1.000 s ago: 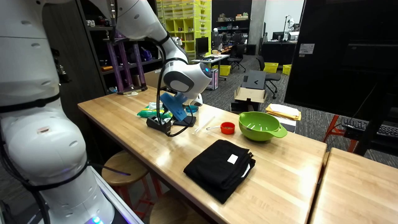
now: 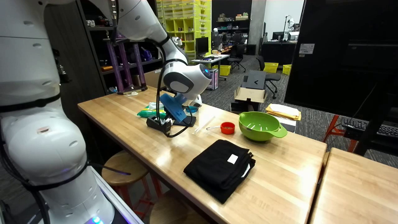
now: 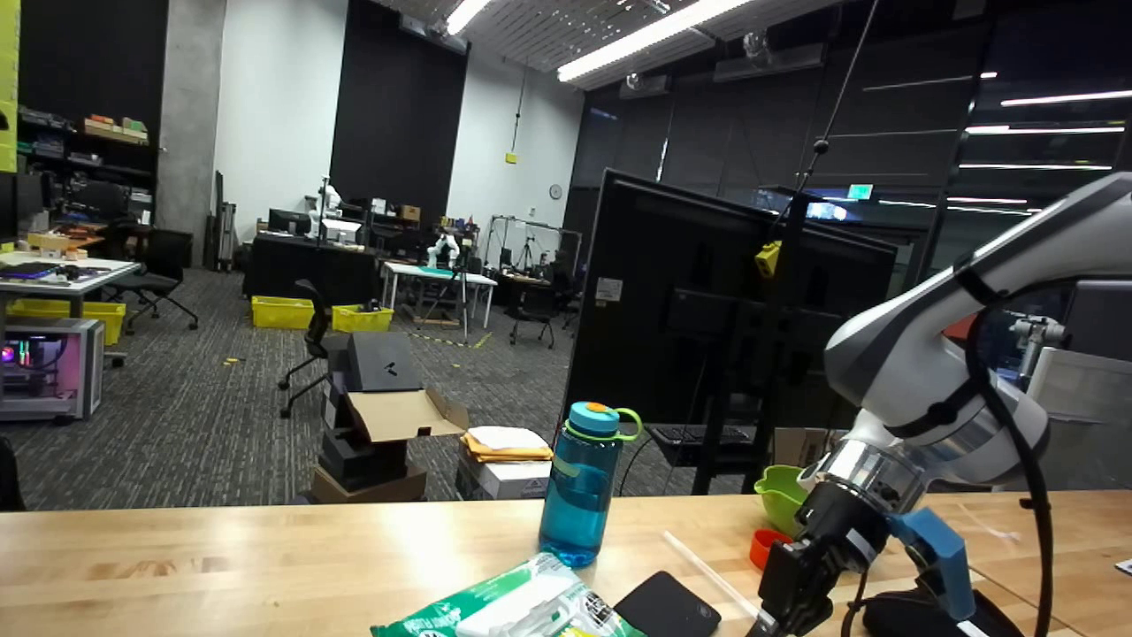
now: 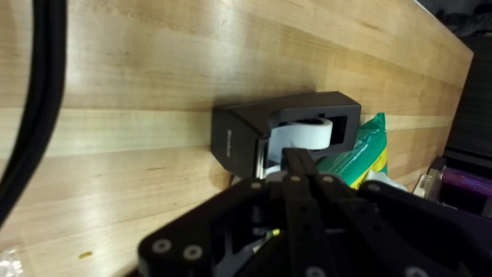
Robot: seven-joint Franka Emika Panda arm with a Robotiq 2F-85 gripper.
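A black tape dispenser [image 4: 240,138] with a roll of whitish tape [image 4: 318,134] lies on the wooden table in the wrist view. My gripper is shut, its fingertips in front of the dispenser's opening and overlapping the tape near the cutting edge. Whether a thin piece of tape is caught between the fingers cannot be made out. From exterior view 1, the dispenser [image 2: 153,123] shows partly behind the cable, and the blue part on my wrist hides the fingertips. Exterior view 2 cuts off the gripper's lower end at the bottom edge.
Close to the dispenser are a green packet [image 4: 369,143] and a black flat object [image 3: 669,607]. A blue bottle [image 3: 581,483] stands behind them. Farther right lie a red cup [image 2: 227,128], a green colander [image 2: 259,127] and folded black cloth [image 2: 220,168]. The near table edge is clear.
The arm's wrist has shifted very slightly to the left in exterior view 1. The objects on the table look unmoved.
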